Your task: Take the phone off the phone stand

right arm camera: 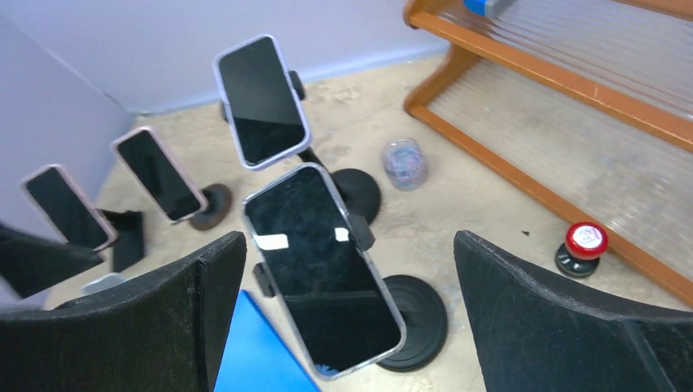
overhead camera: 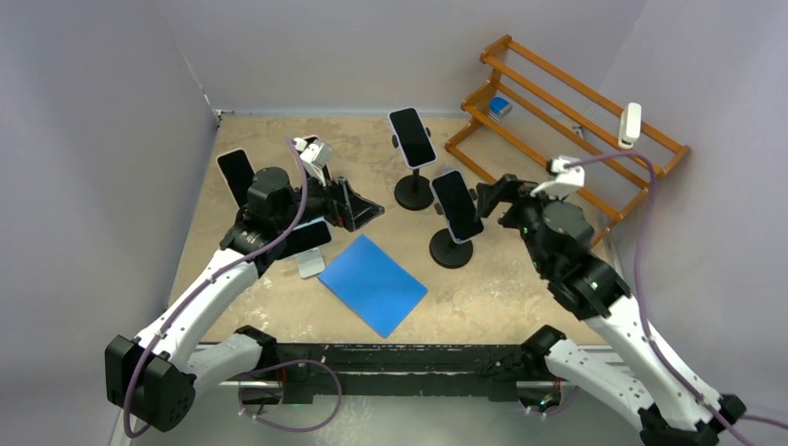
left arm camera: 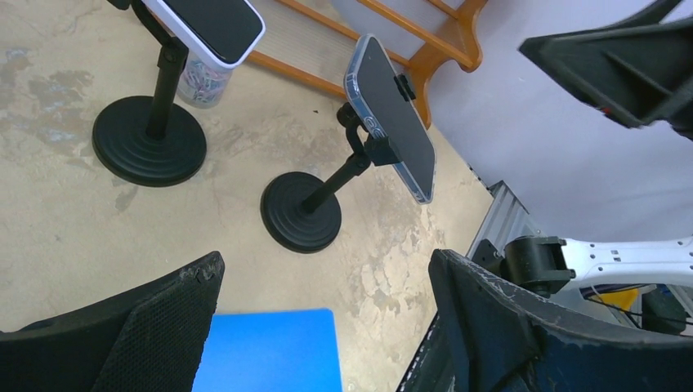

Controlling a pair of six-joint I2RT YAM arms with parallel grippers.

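A dark-screened phone [overhead camera: 456, 206] leans tilted in the clamp of a black round-based stand [overhead camera: 451, 250] right of the table's middle; the right wrist view shows the same phone [right arm camera: 323, 265] between the fingers' sides, large and close. My right gripper [overhead camera: 485, 206] is open close to its upper right, holding nothing. Behind it, a second phone [overhead camera: 412, 137] sits in another black stand [overhead camera: 413, 191]. My left gripper [overhead camera: 370, 219] stands open and empty above the table, left of both stands. From the left wrist view, the nearer stand's phone [left arm camera: 391, 114] is seen side-on, still clamped.
A blue sheet [overhead camera: 374, 285] lies at front centre. More phones, such as the pink-edged phone [right arm camera: 159, 174], stand on the left side. A wooden rack [overhead camera: 558, 116] fills the back right. A red-topped knob [right arm camera: 586, 238] is near the rack.
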